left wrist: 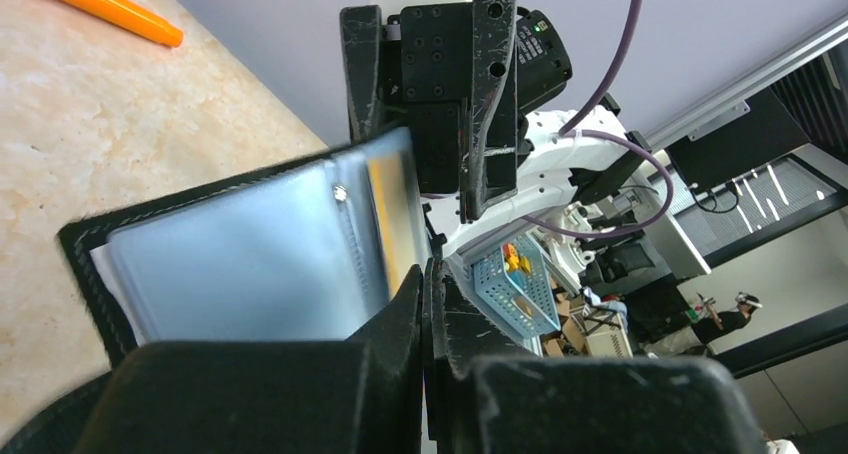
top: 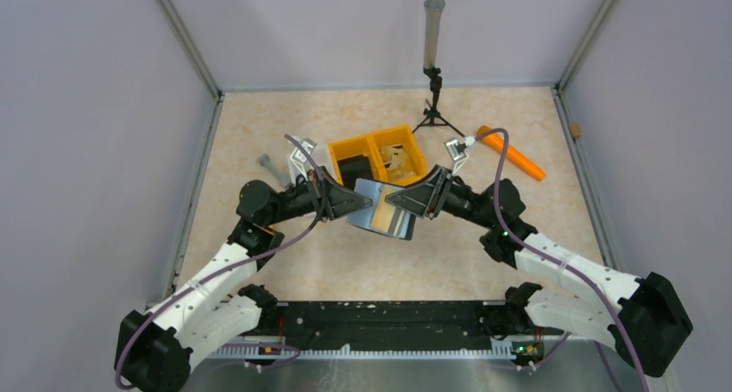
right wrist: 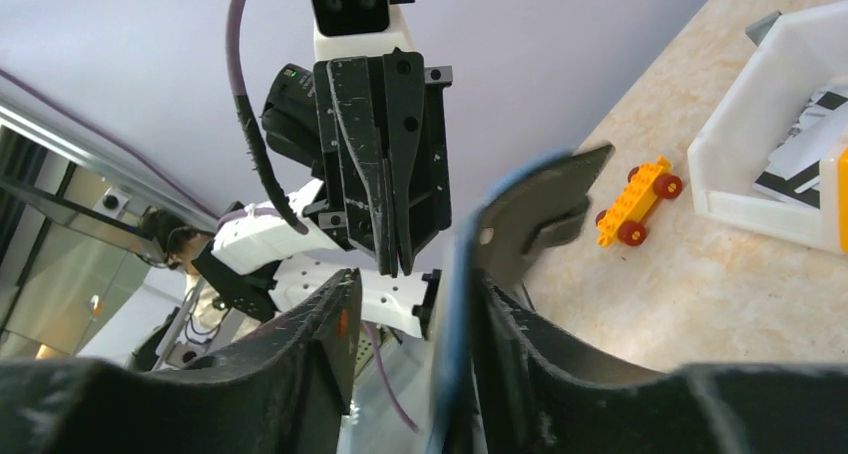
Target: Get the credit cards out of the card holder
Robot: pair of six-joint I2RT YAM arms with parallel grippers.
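The card holder (top: 375,219), an open black wallet with light-blue pockets and a tan card, is held up between my grippers. In the left wrist view its blue pocket (left wrist: 240,254) faces the camera, with the tan card (left wrist: 390,214) at the right side. My left gripper (top: 362,202) is shut at the holder's left side; nothing clearly shows between its fingertips. My right gripper (top: 396,199) is at the right side; in the right wrist view the holder (right wrist: 510,224) appears edge-on and blurred between or just beyond its part-open fingers, so contact is unclear.
A yellow bin (top: 362,142) and a white box (right wrist: 730,164) stand behind the grippers. A toy car (right wrist: 630,204), an orange tube (top: 514,154) and a tripod stand (top: 433,107) are around them. The front of the tabletop (top: 388,271) is clear.
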